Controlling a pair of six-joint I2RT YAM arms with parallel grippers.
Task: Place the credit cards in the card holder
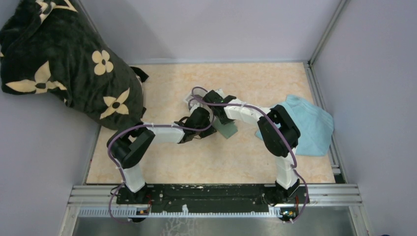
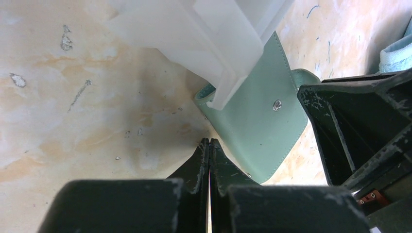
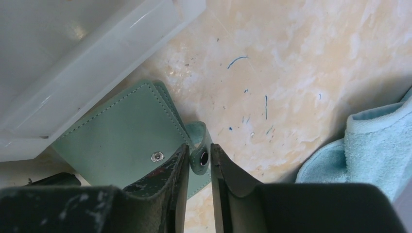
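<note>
A green leather card holder point(image 1: 226, 129) point(image 2: 257, 121) point(image 3: 121, 136) with stitched edges and snaps lies on the table below both wrists. My right gripper is part open at the holder's curled tab point(image 3: 197, 131), one finger on each side of it; whether it grips the tab I cannot tell. My left gripper is shut beside the holder, nothing visible between its fingers. I cannot make out any credit cards.
A translucent plastic tray point(image 1: 192, 96) point(image 3: 73, 82) sits just beside the holder, behind the wrists. A blue towel point(image 1: 307, 125) lies at the right and a dark patterned cushion point(image 1: 59, 64) at the left. The front table is clear.
</note>
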